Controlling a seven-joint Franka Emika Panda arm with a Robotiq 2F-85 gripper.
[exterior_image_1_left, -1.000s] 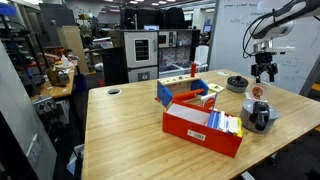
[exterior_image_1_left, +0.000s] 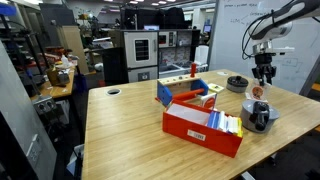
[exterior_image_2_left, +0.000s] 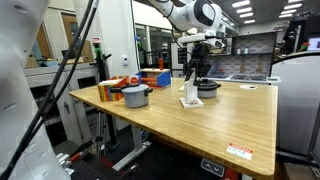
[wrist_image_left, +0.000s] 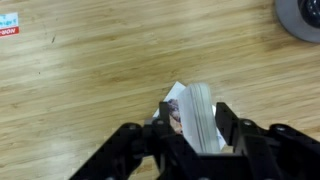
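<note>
In the wrist view a tall, white, ridged object (wrist_image_left: 201, 115) stands between the fingers of my gripper. The left finger (wrist_image_left: 164, 114) is clear of it by a gap; the right finger is closer, and whether it touches I cannot tell. Under the object lies a pale card (wrist_image_left: 172, 101) with a dark picture. From the side, in exterior view 2, my gripper (exterior_image_2_left: 189, 76) is over the white object (exterior_image_2_left: 191, 91), pointing down, with its fingertips around the upper part. The fingers are partly open.
A dark round pot (exterior_image_2_left: 209, 88) stands behind the white object, and a grey pot (exterior_image_2_left: 136, 96) is farther left. A red box (exterior_image_1_left: 201, 128) of mixed items sits near the table edge. Bare wood (exterior_image_2_left: 223, 122) lies in front and to the right.
In exterior view 1 the gripper's dark fingers look slightly lower than before. The pots, the red box and the other table items have not moved.
</note>
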